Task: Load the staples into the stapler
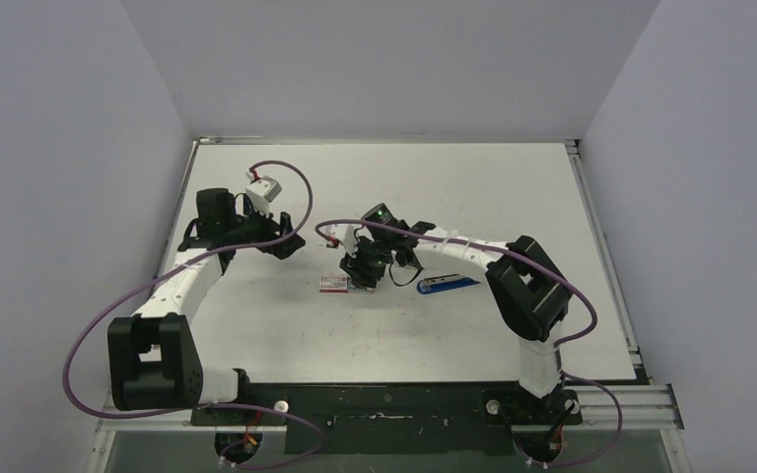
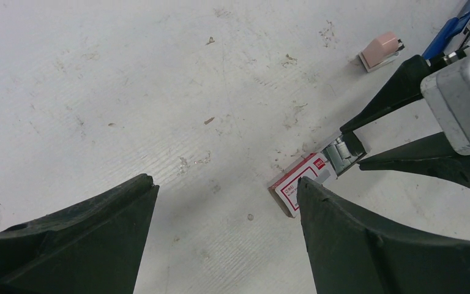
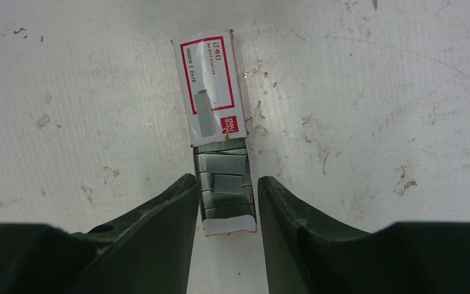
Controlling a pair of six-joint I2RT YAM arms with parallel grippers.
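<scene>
On the white table lies a red-and-white staple box [image 3: 211, 79], its tray of grey staples [image 3: 223, 164] exposed at one end. My right gripper is at that end, fingers apart on either side of the staples; no grip on them shows. In the top view the right gripper covers part of the tray. The blue stapler [image 1: 446, 284] lies opened out to the right, partly under the right arm. My left gripper stands open above the table at the left, empty between its fingers.
A small pink-and-white object [image 2: 380, 51] sits on the table between the box and the stapler. The table's front [image 1: 286, 345] and back are clear.
</scene>
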